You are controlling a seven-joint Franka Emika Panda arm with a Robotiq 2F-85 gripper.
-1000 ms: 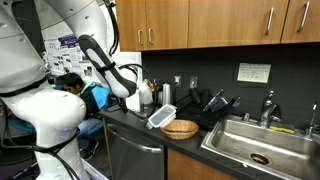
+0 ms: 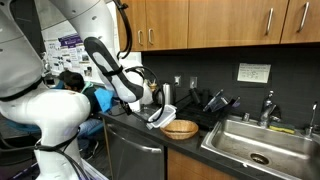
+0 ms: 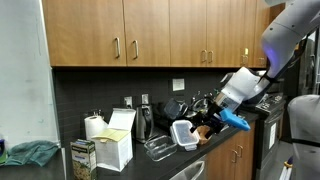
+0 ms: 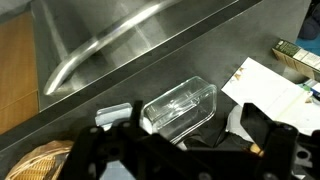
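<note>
My gripper is open in the wrist view, its dark fingers spread wide. It hangs over the counter, facing a clear plastic container (image 4: 181,108); that container is empty and seems apart from the fingers. In exterior view 2 the clear container (image 3: 160,147) rests on the counter in front of the silver kettle. Right of it is a white tray (image 3: 184,133), which tilts against the wicker basket side in exterior view 1, where the tray (image 2: 161,116) stands by the basket (image 2: 181,129). The arm hides most of the gripper in exterior view 1.
A white box (image 3: 115,147) with its lid up, a kettle (image 3: 97,127) and a green tea box (image 3: 83,160) stand to the left. On the other side are a dish rack (image 2: 212,104) and the sink (image 2: 258,143). Overhead cabinets (image 3: 165,40) span the wall.
Over the last second the arm has come lower and further right in exterior view 1, and now covers part of the counter. Between about a second ago and now little else differs. The tray and basket stay put.
</note>
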